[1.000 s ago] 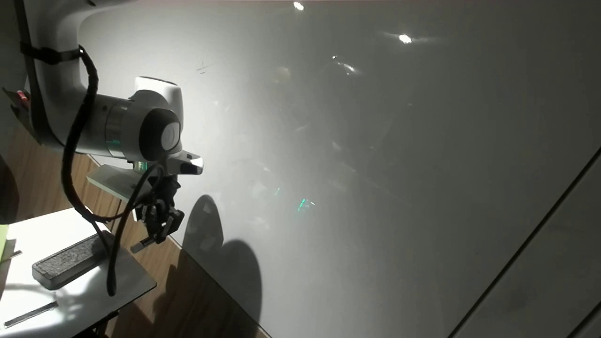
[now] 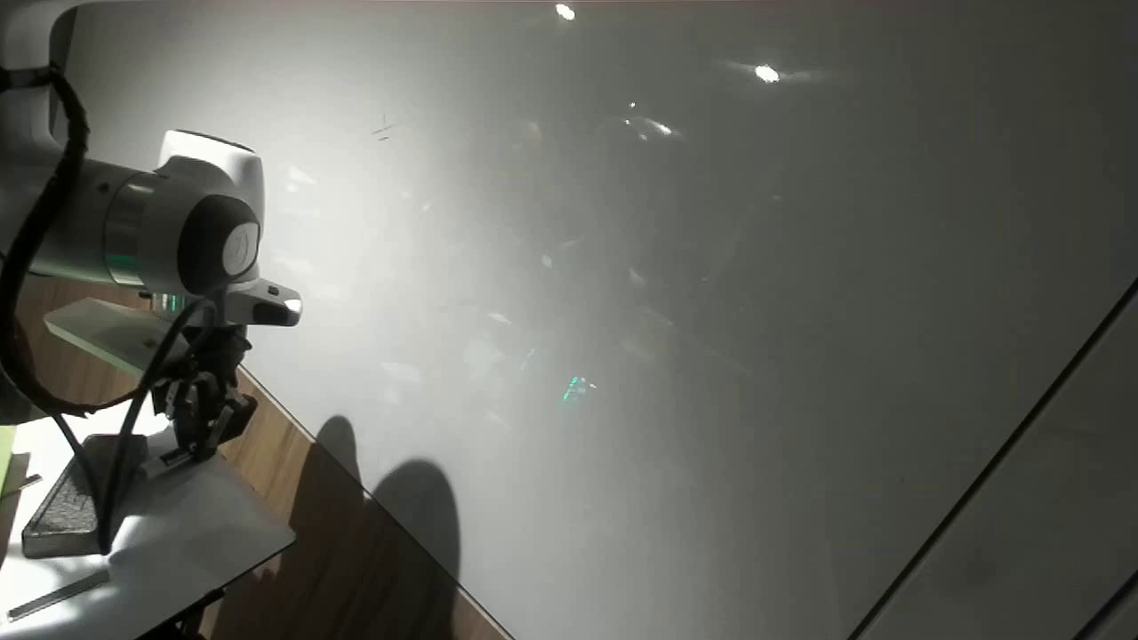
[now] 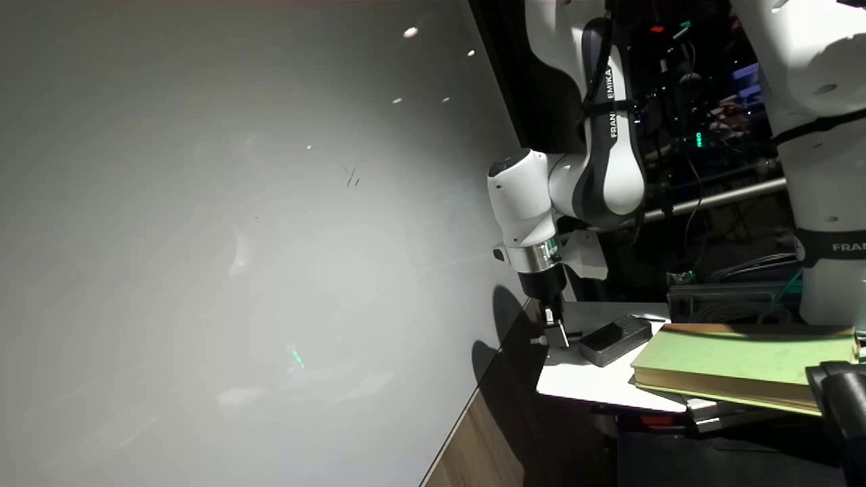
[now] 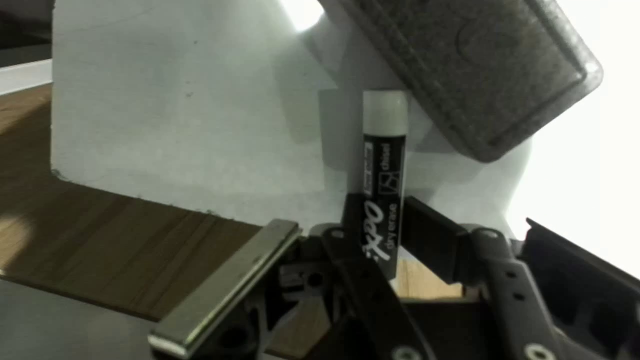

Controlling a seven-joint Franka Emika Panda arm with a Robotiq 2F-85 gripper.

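Note:
In the wrist view a black Expo dry erase marker [image 4: 384, 174] with a pale grey end points away from my gripper, whose dark fingers are shut on its labelled barrel. The small white table [image 4: 198, 132] lies beneath it. Close to the marker's pale end is a dark grey eraser [image 4: 480, 66]; whether the two touch I cannot tell. In the second exterior view my gripper [image 3: 555, 333] points down over the table's edge nearest the board, beside the eraser [image 3: 615, 339]. A large whiteboard [image 3: 203, 243] fills much of that view.
A green book [image 3: 739, 357] lies to the right of the eraser. Another thin dark stick [image 2: 59, 596] rests near the table's front edge. Wooden floor [image 2: 341, 533] shows between table and whiteboard. Small dark strokes [image 2: 384, 130] mark the board's upper left.
The arm has shifted left in the first exterior view, away from the board, carrying the marker from beyond the table's edge to over the table beside the eraser.

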